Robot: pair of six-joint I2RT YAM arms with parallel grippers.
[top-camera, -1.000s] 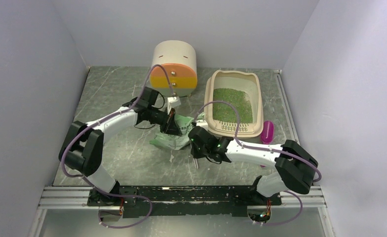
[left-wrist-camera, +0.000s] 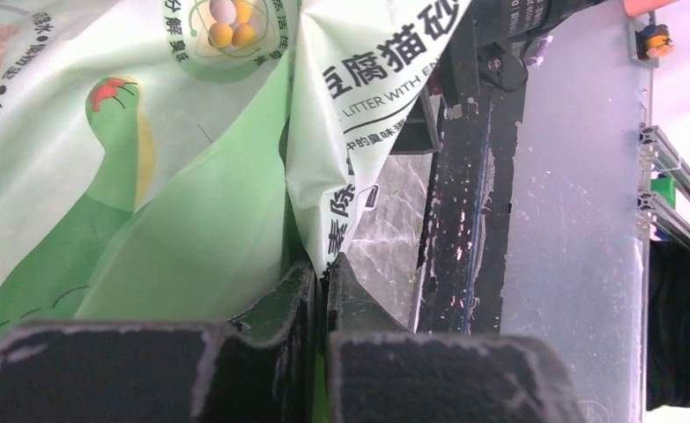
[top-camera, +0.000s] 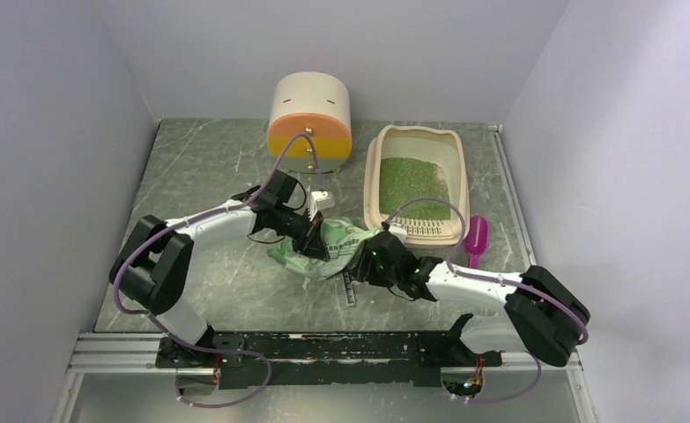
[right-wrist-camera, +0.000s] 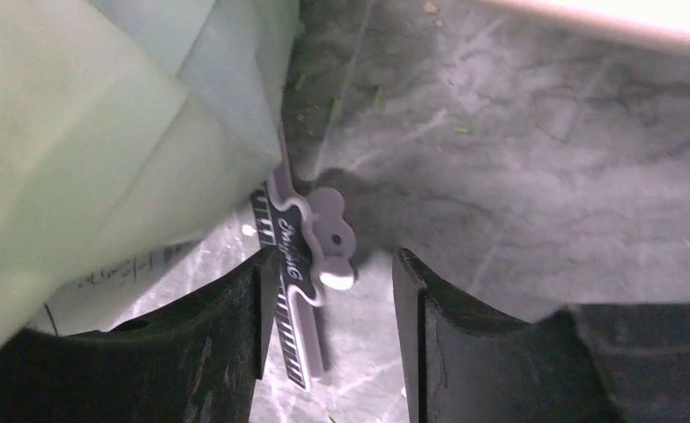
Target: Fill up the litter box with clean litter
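Note:
The green-and-white litter bag (left-wrist-camera: 182, 229) lies crumpled in the middle of the table, in front of the litter box (top-camera: 460, 176). My left gripper is shut on a gathered fold of it. My right gripper is open and low, just right of the bag (right-wrist-camera: 103, 150), its fingers either side of a small clip-like bar (right-wrist-camera: 296, 251) on the table, marked with white lettering. Green litter (top-camera: 409, 189) covers the floor of the box in the top view.
A purple scoop (top-camera: 477, 235) lies right of the box. A cream cabinet with orange and yellow front (top-camera: 309, 97) stands at the back. The left part of the table (top-camera: 182, 159) is clear.
Since a second ago, my left gripper has moved right and toward the front with the bag. My right arm has shifted right, uncovering more of the clip bar.

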